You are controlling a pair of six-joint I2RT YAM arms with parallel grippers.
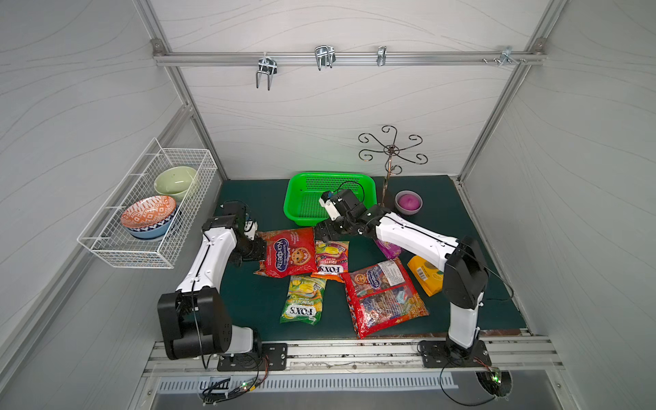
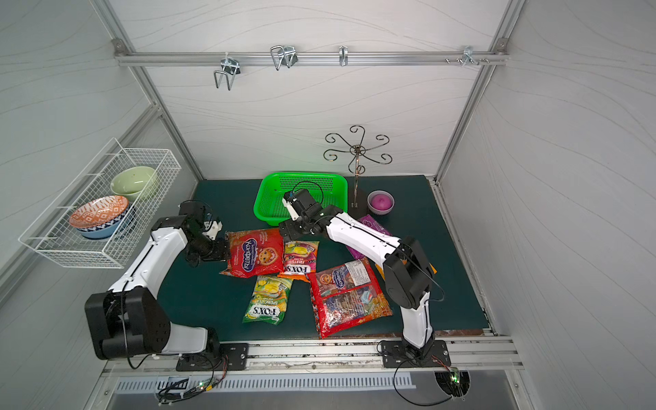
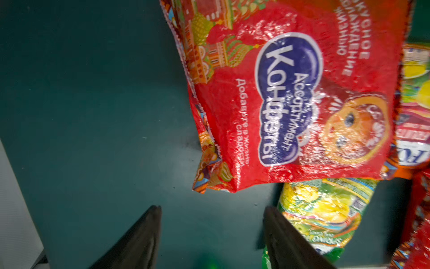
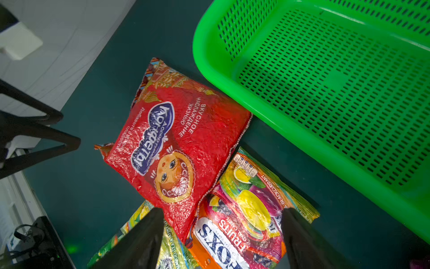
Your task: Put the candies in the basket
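Note:
A red bag of assorted candy [image 1: 290, 249] lies on the dark table in front of the green basket [image 1: 307, 217], its left end near my left gripper, which stands open above bare table. My right gripper hangs open above this red bag and the orange Fox's fruit bag [image 1: 330, 263]. A green Fox's bag [image 1: 302, 300], a second red bag [image 1: 386, 304], a yellow bag [image 1: 427, 276] and a purple bag [image 1: 388, 250], partly hidden by the right arm, also lie on the table. The basket's visible floor is empty.
A wire rack [image 1: 123, 249] with bowls hangs on the left. A metal stand [image 1: 386, 177] and a small bowl with a pink item [image 1: 410, 202] are at the back right. Bare table shows at the far left and right.

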